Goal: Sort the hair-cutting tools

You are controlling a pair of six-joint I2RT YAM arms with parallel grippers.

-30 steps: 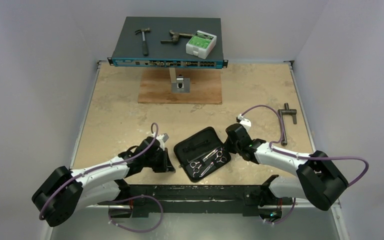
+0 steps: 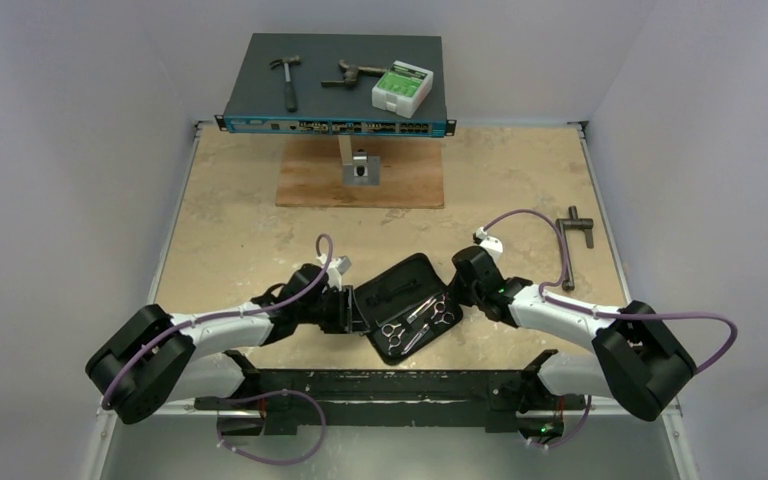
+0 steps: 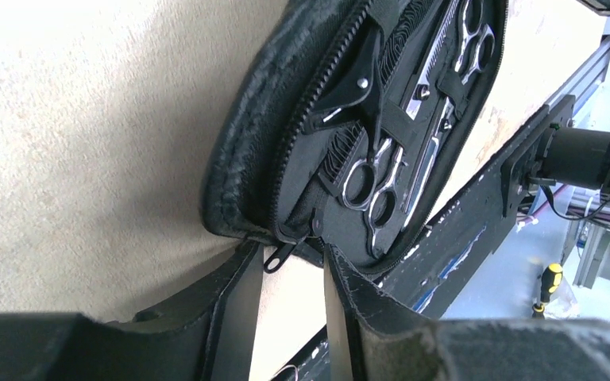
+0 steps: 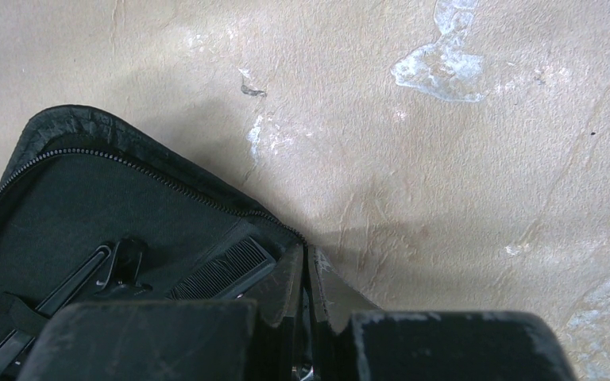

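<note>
The open black case [image 2: 400,275] lies at the front middle, holding scissors [image 3: 380,198], combs and other tools in straps. My left gripper is part open at the case's near corner, its fingers either side of a zipper pull [image 3: 279,255]; whether they touch it, I cannot tell. My right gripper is shut at the edge of the case's other side, beside a black comb [image 4: 218,270]; nothing clear shows between its fingertips.
A rack unit [image 2: 330,60] at the back carries a hammer, a metal tool and a white box [image 2: 402,88]. A dark metal tool [image 2: 575,225] lies at the right. The table behind the case is clear.
My left gripper has moved right onto the case's left corner and its fingers have opened. The case has shifted very slightly rightward. The right arm has stayed still.
</note>
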